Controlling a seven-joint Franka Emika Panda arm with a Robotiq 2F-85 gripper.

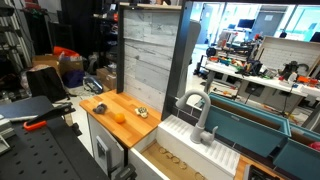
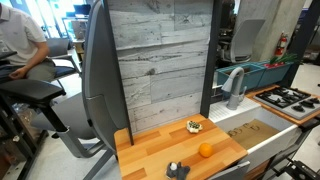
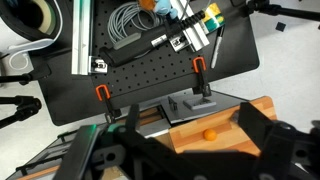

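An orange ball-like object lies on the wooden counter of a small kitchen set; in the wrist view the same orange object is at the lower right. Behind it sits a small pale round item, and a grey-black item is near the counter's front. At the bottom of the wrist view, the dark fingers of my gripper stand wide apart, open, with no object held between them. Neither exterior view clearly shows the gripper.
A white sink stands beside the counter, below a tall faucet. The black table carries cable, tools and tape, with orange-red clamps along its edge. A grey panel rises behind the counter.
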